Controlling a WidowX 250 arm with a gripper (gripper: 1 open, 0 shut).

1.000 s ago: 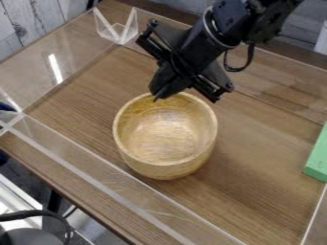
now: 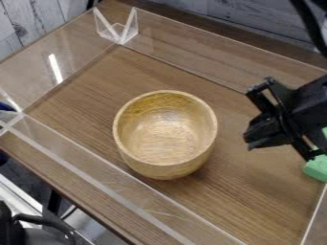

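Note:
A wooden bowl (image 2: 165, 153) stands upright and empty near the centre of the table (image 2: 102, 86). The black gripper (image 2: 251, 141) is at the right, beside the bowl and apart from it, shut with nothing visible between its fingers.
A green object (image 2: 316, 168) lies at the right edge, partly behind the gripper. A clear plastic piece (image 2: 117, 29) stands at the back left. Clear strips run along the table's edges. The back and left of the tabletop are otherwise free.
The gripper has moved from above the back of the bowl to the right and lower in the view, now covering part of the green object. The bowl stands where it was.

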